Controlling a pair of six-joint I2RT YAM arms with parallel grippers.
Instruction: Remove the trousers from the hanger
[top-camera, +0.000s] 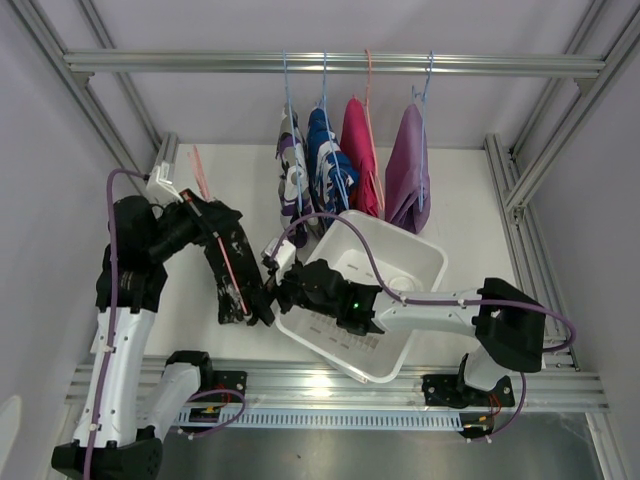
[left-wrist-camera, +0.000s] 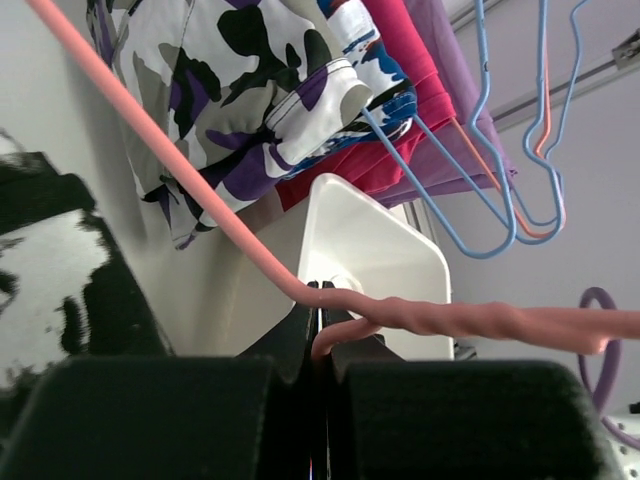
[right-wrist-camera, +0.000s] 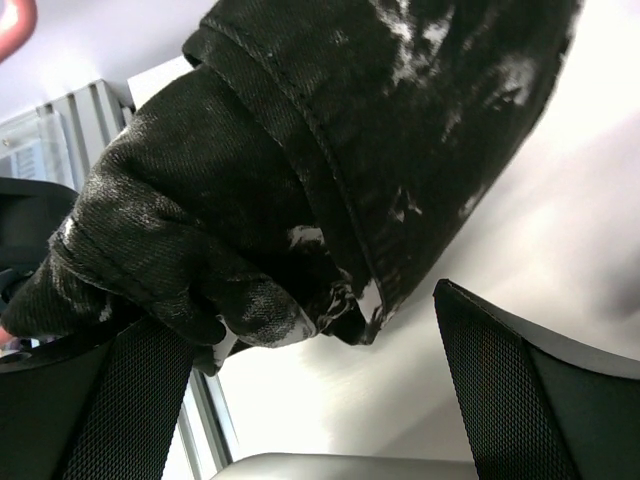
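Note:
Dark mottled trousers (top-camera: 225, 280) hang on a pink hanger (left-wrist-camera: 230, 225) in the left half of the top view. My left gripper (top-camera: 208, 222) is shut on the hanger's twisted neck, as the left wrist view shows. My right gripper (top-camera: 268, 285) stands open at the trousers' lower right; in the right wrist view their folded black fabric (right-wrist-camera: 300, 170) reaches down between and over the open fingers.
Camouflage, blue, red (top-camera: 357, 150) and purple (top-camera: 408, 175) garments hang on hangers under the rail (top-camera: 330, 63). A white basket (top-camera: 420, 250) sits right of the trousers, under my right arm.

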